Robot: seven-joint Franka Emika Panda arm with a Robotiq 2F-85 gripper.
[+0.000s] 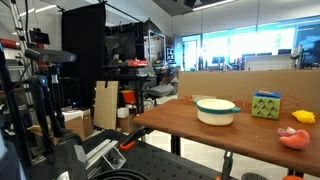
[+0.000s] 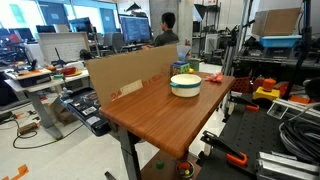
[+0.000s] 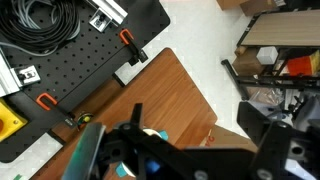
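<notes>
A white bowl with a teal band stands upright on the brown wooden table; exterior view 2 shows the same bowl towards the table's far end. Right of it are a green block with a blue top, a small yellow object and a pinkish-red object. In the wrist view my gripper is open, its dark fingers wide apart at the bottom, and nothing shows held between them. Part of the bowl is visible below, mostly hidden behind the gripper.
A tan panel borders the table's back edge. Beside the table lies a black perforated base with coiled cable and orange-handled clamps. The table's near end is bare.
</notes>
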